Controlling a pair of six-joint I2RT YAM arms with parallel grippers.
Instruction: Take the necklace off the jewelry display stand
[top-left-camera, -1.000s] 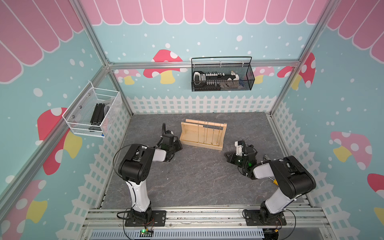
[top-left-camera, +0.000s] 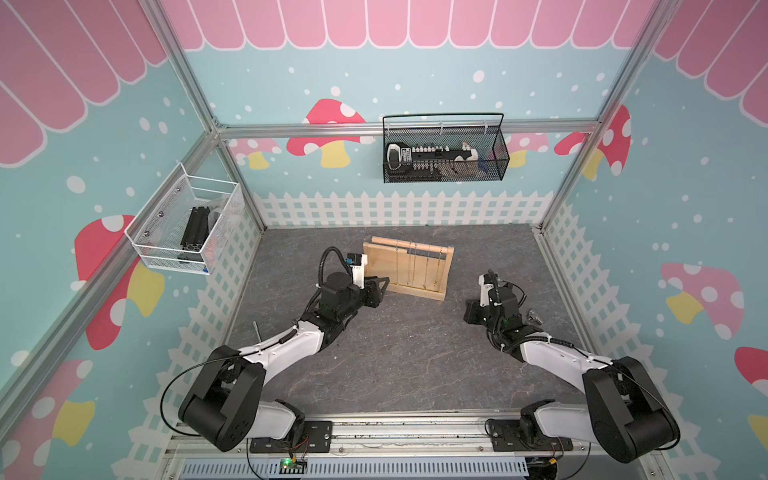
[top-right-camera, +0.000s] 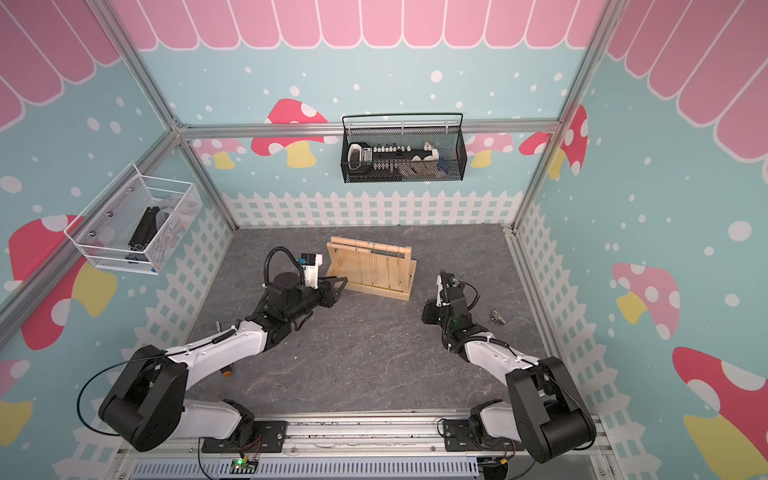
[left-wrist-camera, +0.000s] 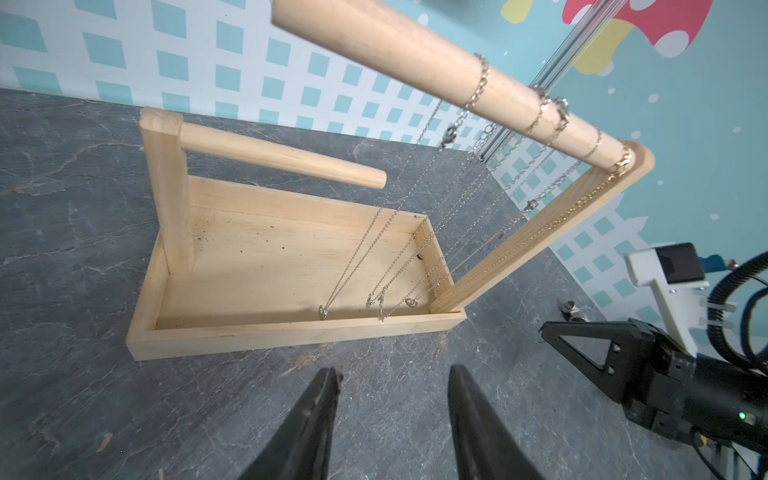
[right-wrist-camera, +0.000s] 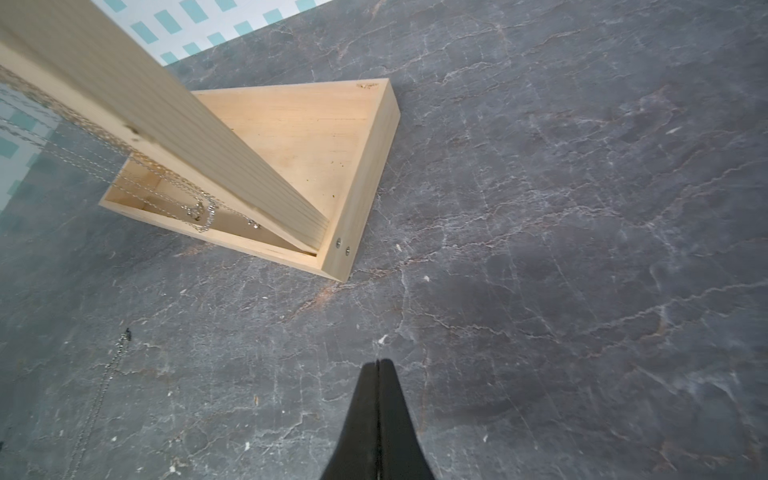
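A wooden display stand (top-left-camera: 400, 272) stands in the middle of the table. Several silver necklaces (left-wrist-camera: 478, 88) hang over its upper dowel (left-wrist-camera: 368, 36), their pendants down by the base tray (left-wrist-camera: 224, 336). My left gripper is open and empty, in front of the stand's left half. My right gripper is shut, nothing seen between its fingers, at the stand's right, short of the tray. In the right wrist view a thin chain (right-wrist-camera: 104, 384) lies on the table beside the stand.
A small metal object (top-right-camera: 497, 317) lies right of my right arm. A black basket (top-left-camera: 445, 164) and a white basket (top-left-camera: 184, 228) hang on the walls. The table's front middle is clear.
My left arm has stretched out and its gripper has risen and moved right toward the stand. The right arm has shifted, its gripper a little further right in the top left view than about a second ago.
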